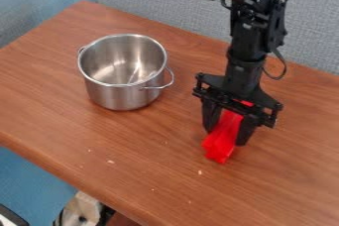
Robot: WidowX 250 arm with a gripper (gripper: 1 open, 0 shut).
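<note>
A red object [221, 143] lies on the wooden table right of centre. My black gripper [229, 124] is lowered over it from above, its fingers on either side of the red object's upper part. Whether the fingers press on it is hard to tell. A steel pot [125, 84] with side handles stands to the left, apart from the gripper.
The wooden table [133, 151] is otherwise clear in front and at the left. A grey padded wall [159, 2] runs behind. Beyond the table's lower-left edge is a blue surface, with partly visible items at the bottom.
</note>
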